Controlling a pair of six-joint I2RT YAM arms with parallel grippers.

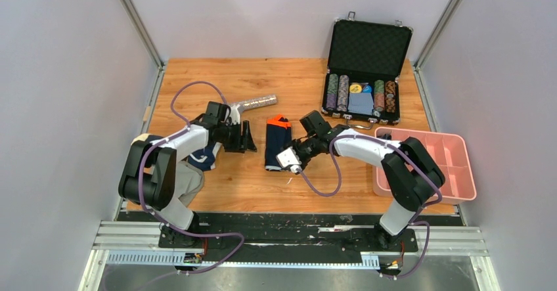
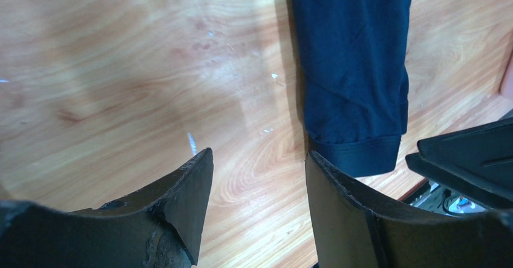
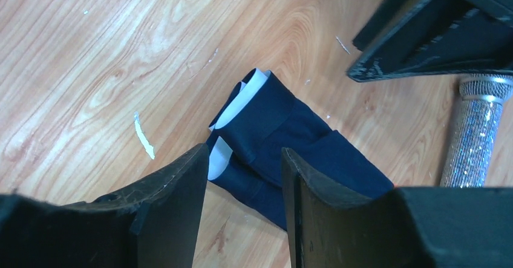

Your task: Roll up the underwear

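Note:
The dark navy underwear lies folded in a long strip at the middle of the table, orange band at the back and a white-edged end at the front. My left gripper stands open just left of it, with only wood and the fabric's side below it in the left wrist view. My right gripper is over the front end, fingers apart around the white-edged folds, which appear slightly lifted or curled; whether they touch the cloth is unclear. In the top view the right wrist hides part of that end.
A sparkly tube lies behind. Other clothes are at the left. An open chip case is at the back right, a pink divided tray at the right. The table in front of the underwear is clear.

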